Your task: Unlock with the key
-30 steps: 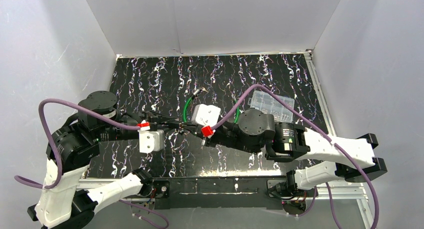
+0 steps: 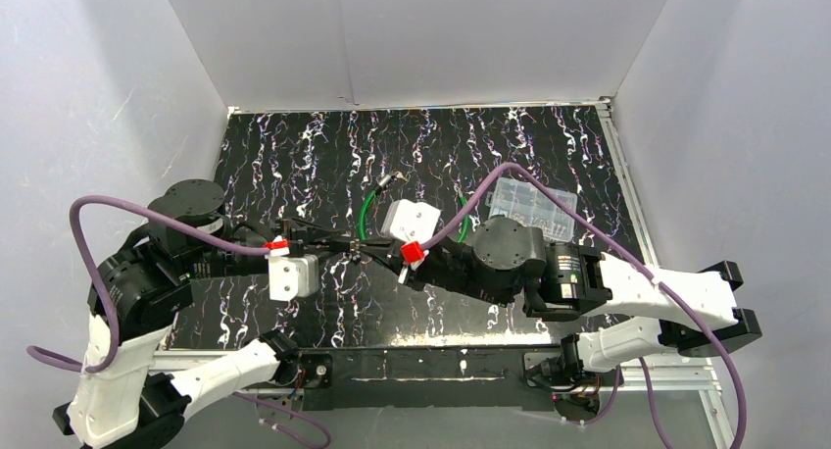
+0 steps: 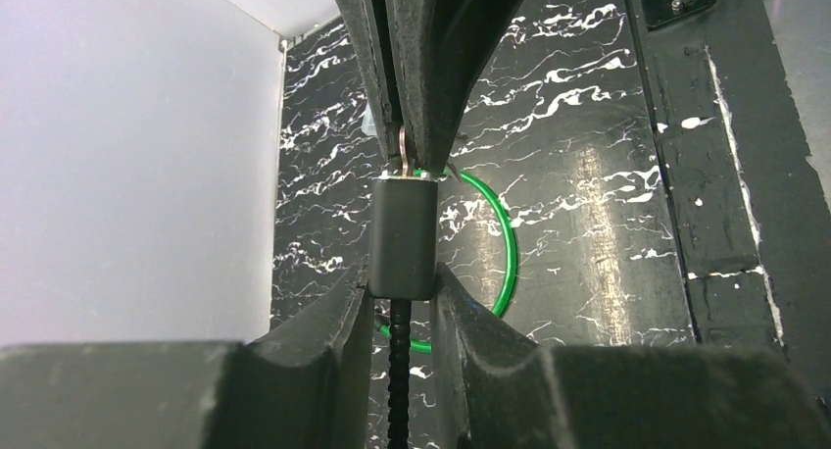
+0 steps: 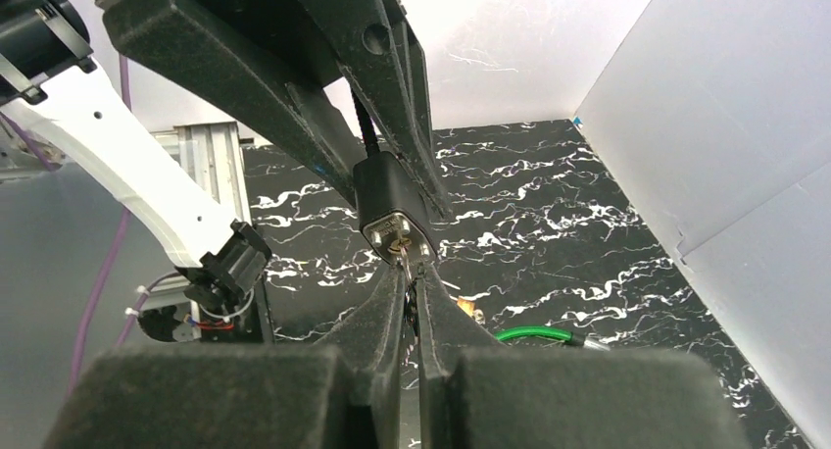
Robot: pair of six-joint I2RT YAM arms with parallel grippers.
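Note:
A small black lock body [image 3: 403, 238] with a dark ribbed cable [image 3: 399, 371] is gripped by my left gripper, shut around its sides. In the right wrist view the lock's metal keyhole face [image 4: 399, 235] points toward my right gripper. That gripper is shut on a thin metal key [image 4: 405, 261], whose blade meets the keyhole; how deep it sits I cannot tell. The key [image 3: 404, 155] also shows between the right fingers in the left wrist view. From above, both grippers meet left of the table's middle, hiding lock and key.
Beneath the grippers a green cable [image 2: 366, 214] lies looped on the black marbled table [image 2: 294, 155]. A clear compartment box [image 2: 534, 206] stands at the right. Grey walls enclose the back and sides; the rear of the table is mostly clear.
The right gripper's wrist has shifted slightly to the right and turned a little. My left arm has barely moved, and the two grippers remain tip to tip.

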